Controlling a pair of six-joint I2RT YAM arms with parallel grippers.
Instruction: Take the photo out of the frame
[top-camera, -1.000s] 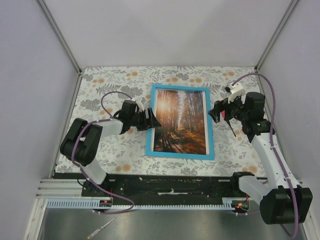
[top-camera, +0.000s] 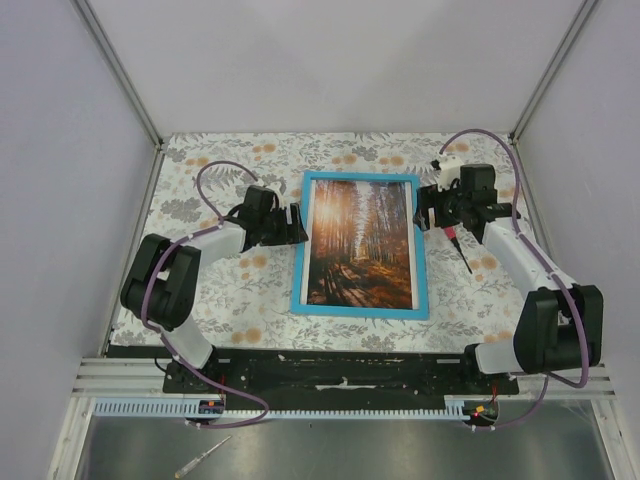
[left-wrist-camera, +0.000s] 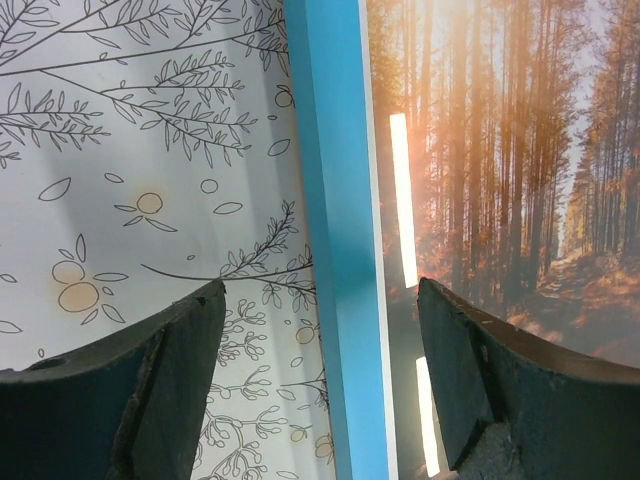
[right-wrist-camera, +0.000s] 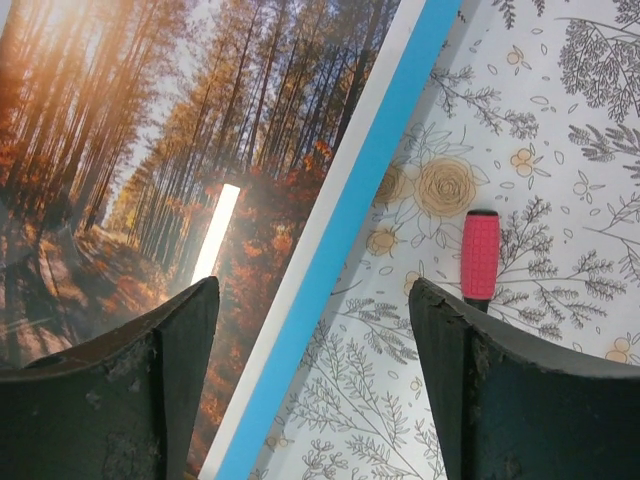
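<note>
The blue picture frame (top-camera: 421, 260) lies face up on the table, with an autumn forest photo (top-camera: 360, 245) inside it. My left gripper (top-camera: 297, 224) is open over the frame's left edge; in the left wrist view the blue edge (left-wrist-camera: 345, 220) runs between its spread fingers. Over the opposite edge stands my right gripper (top-camera: 426, 207), its fingers apart. Between its fingers in the right wrist view, the blue right edge (right-wrist-camera: 345, 210) passes slantwise. Whether any finger touches the frame cannot be told.
A red-handled screwdriver (right-wrist-camera: 480, 250) lies on the patterned tablecloth just right of the frame. Cloth (top-camera: 200, 290) is bare to the frame's left and in front of it. A pale pen-like tool (top-camera: 202, 456) rests on the floor at front left.
My right arm has swung inward and its gripper has shifted slightly left and farther back, onto the frame's right edge. The left gripper has drawn back a little to the left.
</note>
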